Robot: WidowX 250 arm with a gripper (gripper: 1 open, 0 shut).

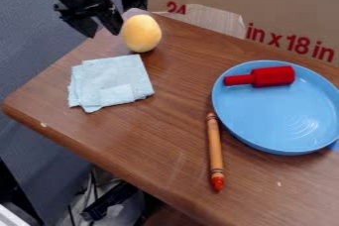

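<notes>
My black gripper [101,26] hangs at the upper left, above the table's far-left edge, just left of a yellow egg-shaped object [143,32]; whether its fingers are open or shut is unclear. A folded pale blue cloth [109,83] lies on the wooden table [159,141] below the gripper. On the right a blue plate [276,121] holds a red rolling-pin-like object [272,76]. An orange crayon [215,153] with a red tip lies left of the plate.
A large cardboard box [252,12] stands behind the table's back edge. The middle and near left of the tabletop are clear.
</notes>
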